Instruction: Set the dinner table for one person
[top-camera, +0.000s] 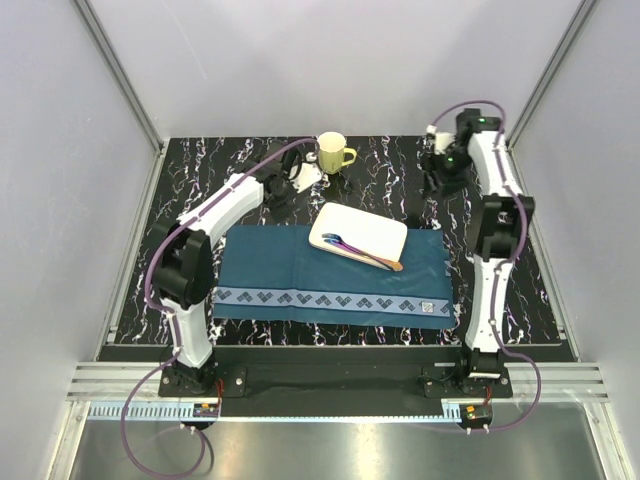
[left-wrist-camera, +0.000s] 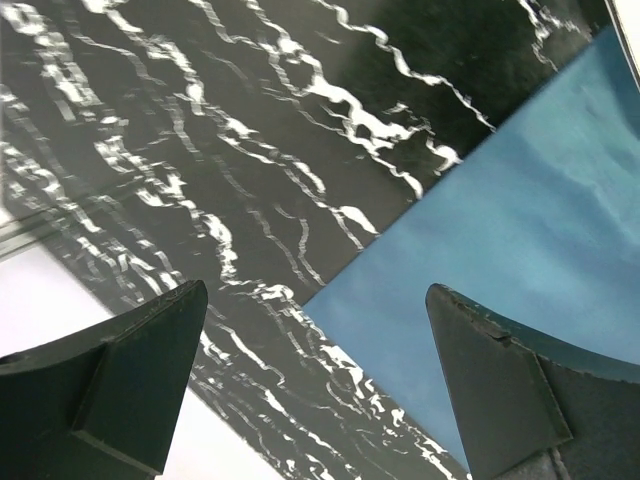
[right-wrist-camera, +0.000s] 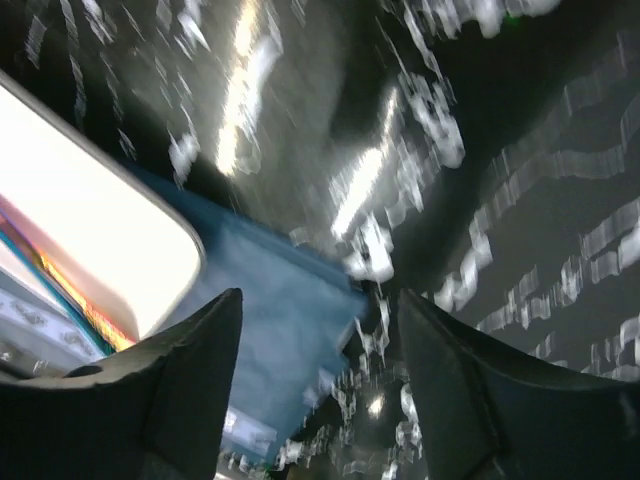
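Observation:
A cream rectangular tray lies slanted on the blue placemat. Blue, purple and orange-tipped utensils rest together along its near side. Behind the tray stands a yellow mug, handle to the right. Above the black marble surface, near the mat's far left corner, my left gripper is open and empty. My right gripper hangs beyond the mat's far right corner, its fingers apart with only blurred table and mat edge visible between them. The tray's corner and the utensils show at the left of the right wrist view.
Black marble with white veins surrounds the mat, bare at the far left and down the right side. White walls close in the back and both sides. The near part of the mat is clear.

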